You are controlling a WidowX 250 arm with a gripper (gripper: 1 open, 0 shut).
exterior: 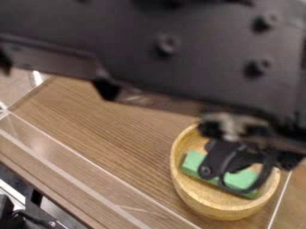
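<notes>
A round wooden bowl (216,202) sits at the lower right of the camera view, with a green block (195,162) lying in it. The large dark body of the gripper (242,161) fills the upper part of the view, and its lower end is over the bowl, covering part of the block. The dark finger parts are blurred and overlap; whether they touch the block is unclear.
The bare wooden table (107,143) takes up the left and middle, with clear room there. A dark edge with metal and cables runs along the lower left. The back of the table is hidden by the gripper.
</notes>
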